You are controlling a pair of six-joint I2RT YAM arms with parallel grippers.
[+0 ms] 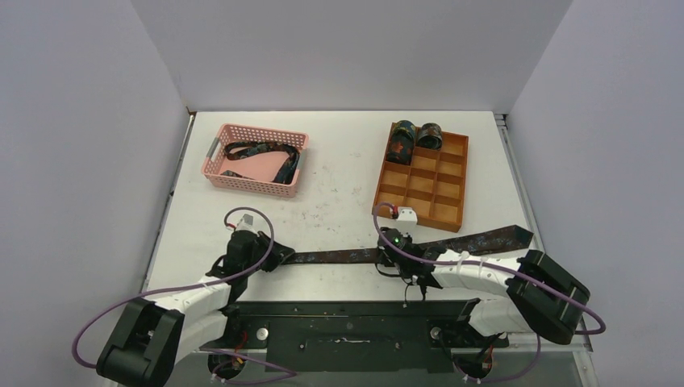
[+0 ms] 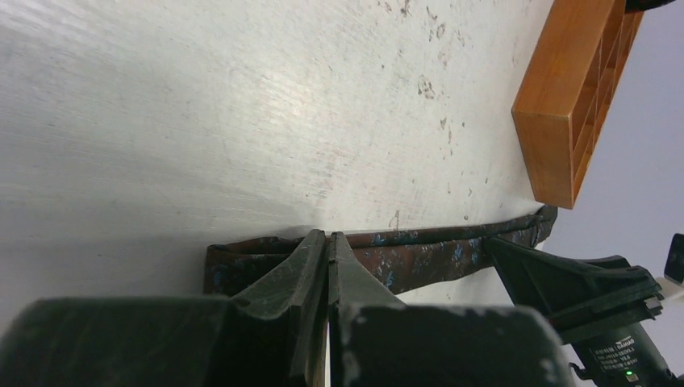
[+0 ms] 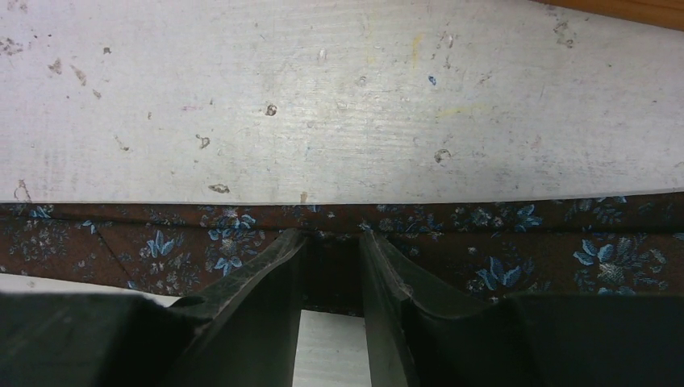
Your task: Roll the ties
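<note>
A dark brown tie (image 1: 331,257) with a blue flower pattern lies stretched along the front of the white table, its wide end toward the right. My left gripper is shut at the tie's left end. There the tie (image 2: 431,256) shows folded on both sides of the fingertips; whether cloth is pinched between them does not show. Partway along the strip, my right gripper is low over the tie (image 3: 484,250). Its fingers (image 3: 389,278) stand apart, with flat tie visible in the gap.
A pink basket (image 1: 250,187) at the back left holds another dark patterned tie (image 1: 282,157). The wooden divided tray (image 1: 417,216) at the right has rolled ties (image 1: 430,137) in its back compartments; its other compartments are empty. Bare table lies between basket and tray.
</note>
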